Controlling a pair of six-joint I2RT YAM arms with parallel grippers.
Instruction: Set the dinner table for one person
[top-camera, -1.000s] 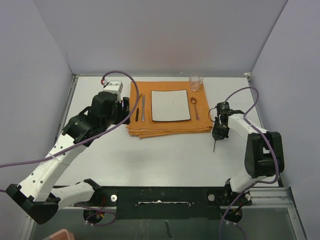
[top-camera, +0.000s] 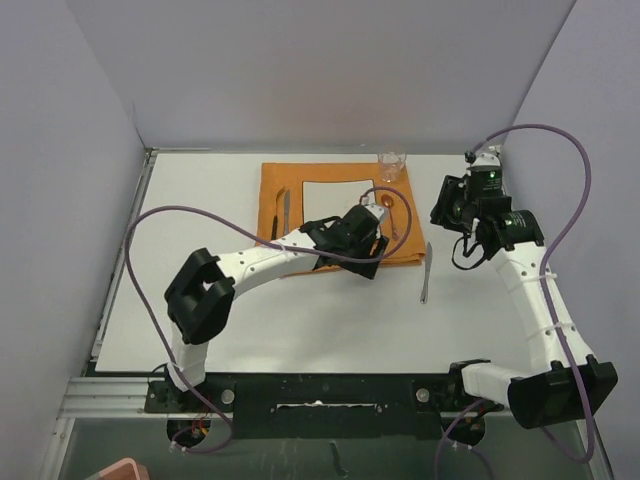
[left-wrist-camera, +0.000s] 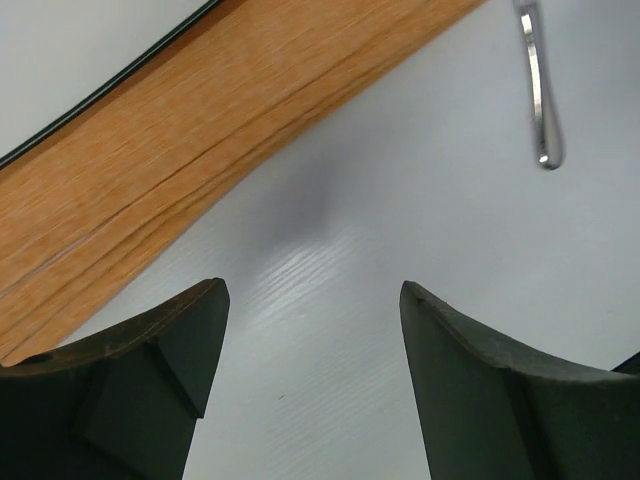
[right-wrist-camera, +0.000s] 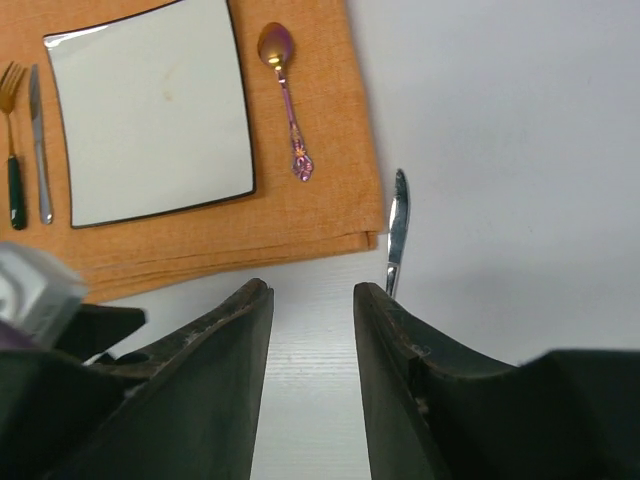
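An orange placemat holds a square white plate, a gold fork and knife to its left, a spoon to its right; a glass sits at its back right corner. A second knife lies on the bare table right of the mat. My left gripper is open, low over the mat's front edge, nothing between its fingers. My right gripper is part open and empty, raised over the table's right side.
The white table is clear at front and left. Grey walls bound it at back and sides. The left arm stretches across the middle, partly covering the plate in the top view.
My left gripper has swung right and forward over the mat's front. My right gripper has risen away from the loose knife, leaving it on the table.
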